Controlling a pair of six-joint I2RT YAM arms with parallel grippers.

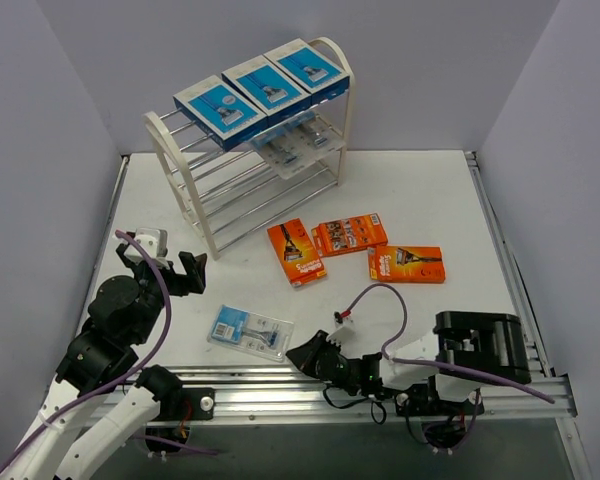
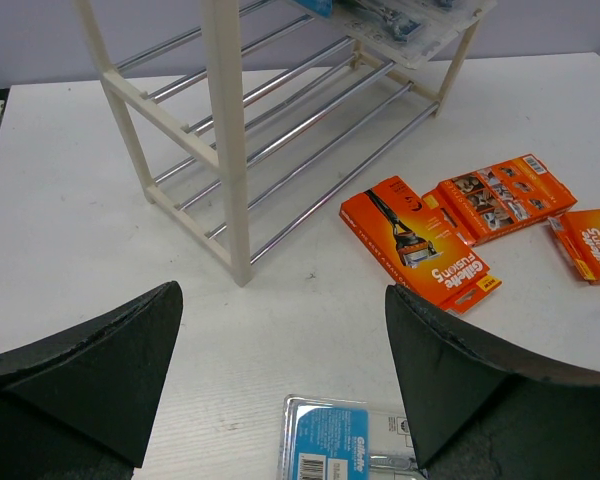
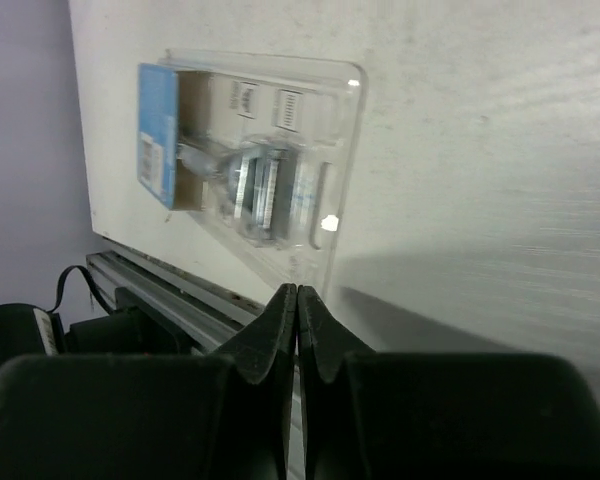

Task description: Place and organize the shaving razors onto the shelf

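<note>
A clear blister pack (image 1: 250, 333) with a razor and a blue card lies flat near the table's front edge. In the right wrist view my right gripper is shut, its fingertips together, and the clear pack (image 3: 325, 190) lies just beyond them, outside the fingers. At the left, my left gripper (image 1: 198, 275) stands open with nothing between its fingers. The white shelf (image 1: 195, 200) carries three blue razor boxes (image 1: 267, 83) on top and clear packs (image 1: 298, 143) on the tier below. Several orange razor boxes (image 1: 296, 252) lie on the table.
Lower tiers of metal rods (image 1: 260, 205) on the shelf are empty. A metal rail (image 1: 250, 378) runs along the front edge. Grey walls (image 1: 540, 150) enclose the back and sides. Bare table lies between the orange boxes and the front pack.
</note>
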